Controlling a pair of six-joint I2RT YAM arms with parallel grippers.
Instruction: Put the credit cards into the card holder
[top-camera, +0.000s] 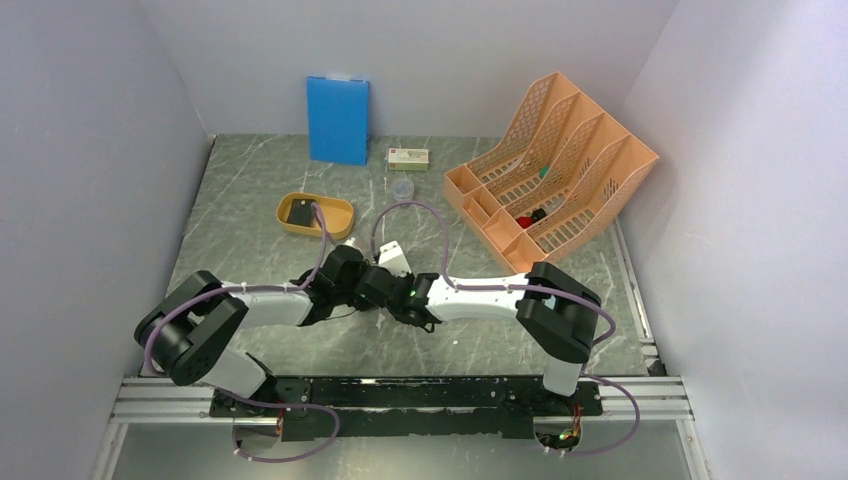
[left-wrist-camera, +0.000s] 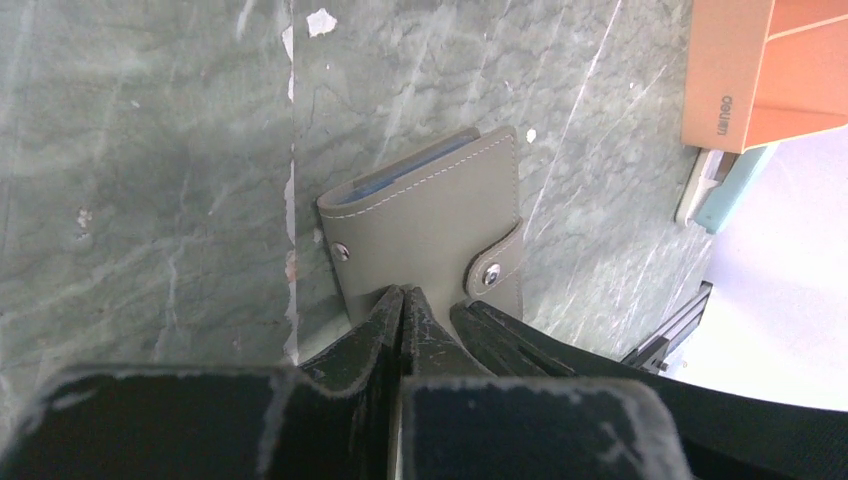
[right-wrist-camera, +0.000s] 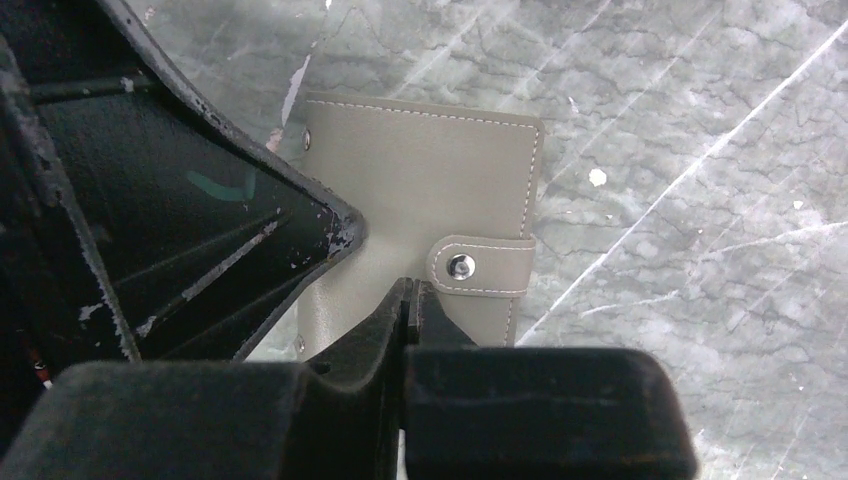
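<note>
The grey-brown card holder (right-wrist-camera: 430, 170) lies flat and closed on the table, its snap strap (right-wrist-camera: 500, 267) folded over the front and the silver button pressed against it. My right gripper is shut with nothing between its fingers; its tips sit just beside the strap, which is outside them. In the left wrist view my left gripper is also shut, its tips over the lower part of the holder. A bluish inner layer (left-wrist-camera: 400, 178) shows along the holder's open edge. From above, both grippers hide the holder. No credit card can be made out.
An orange file rack (top-camera: 550, 170) stands at the back right. A yellow tray (top-camera: 345, 218) holding a dark item, a small box (top-camera: 408, 159), a clear cup (top-camera: 402, 189) and a blue board (top-camera: 338, 120) are farther back. The two arms meet closely mid-table.
</note>
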